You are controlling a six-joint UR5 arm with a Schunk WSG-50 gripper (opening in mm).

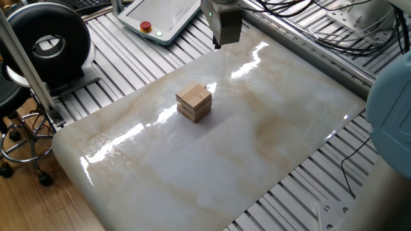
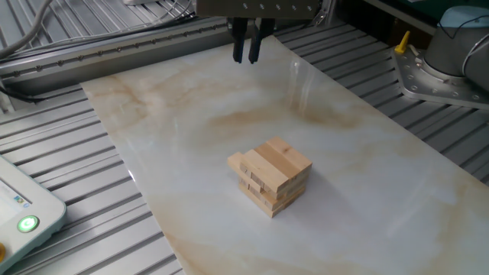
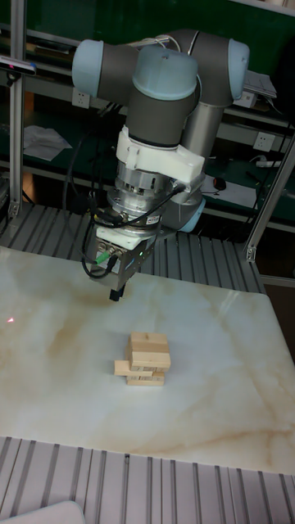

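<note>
A small stack of light wooden blocks [image 2: 279, 164] stands on the marbled sheet, its layers laid crosswise. One block [image 3: 120, 368] juts out of the stack's side, toward the left in exterior views 2 and 3. My gripper [image 2: 246, 61] hangs above the sheet, well clear of the stack and beyond it as seen in exterior view 2. Its two dark fingers point down with a narrow gap between them and nothing held. From exterior view 1 the gripper [image 1: 217, 46] appears up and right of the stack [image 1: 194, 102], where its fingers largely overlap.
The marbled sheet [image 1: 257, 167] is otherwise bare around the stack. A teach pendant [image 1: 160, 16] with a red button lies at the table's far edge. Cables [image 1: 302, 8] bunch by the metal rail at the back right.
</note>
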